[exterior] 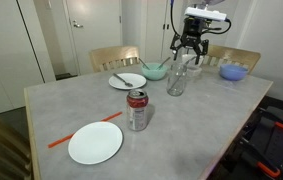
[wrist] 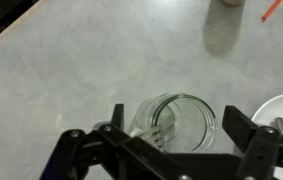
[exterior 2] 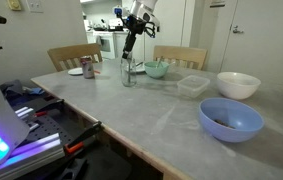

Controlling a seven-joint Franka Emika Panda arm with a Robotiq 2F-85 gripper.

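A clear glass jar (exterior: 177, 83) stands upright on the grey table; a grey, fork-like utensil seems to lean inside it. My gripper (exterior: 189, 48) is open above the jar, with nothing held. From the other side, the gripper (exterior 2: 129, 52) also appears over the jar (exterior 2: 128, 76). In the wrist view the jar's round rim (wrist: 193, 98) shows between the two spread fingers, and the gripper body covers its near part.
A red-and-silver can (exterior: 137, 110), a white plate (exterior: 95, 143) and an orange stick (exterior: 72, 135) occupy the near-left table. Behind the jar are another plate (exterior: 128, 80) and a green bowl (exterior: 156, 72). A clear container (exterior 2: 193, 88) and blue bowl (exterior 2: 231, 119) stand apart from it.
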